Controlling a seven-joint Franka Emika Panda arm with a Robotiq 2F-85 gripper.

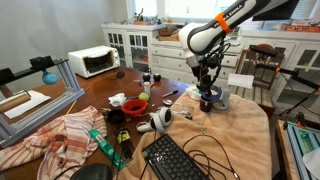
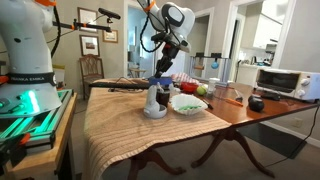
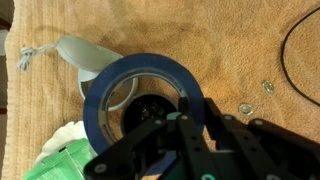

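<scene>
A blue ring, like a roll of tape [image 3: 96, 112], is gripped by its wall in the wrist view. My gripper is shut on the ring's right side. Through the ring's hole a black mug [image 3: 148, 112] shows below, off to the left of the fingers. In exterior view 1 the gripper [image 1: 207, 84] hangs over the black mug [image 1: 206, 104] at the table's far right. Exterior view 2 has the blue ring [image 2: 160, 82] just above the mug, partly covered by a white item in front. Whether ring and mug touch, I cannot tell.
Beside the mug stands a white cup-like item with a pale rounded top [image 3: 85, 52]. A green and white packet [image 3: 62, 162] lies close by, and a white bowl [image 2: 187, 104] stands near. A black keyboard [image 1: 175, 160] and cable lie nearer the front; tan cloth around is mostly clear.
</scene>
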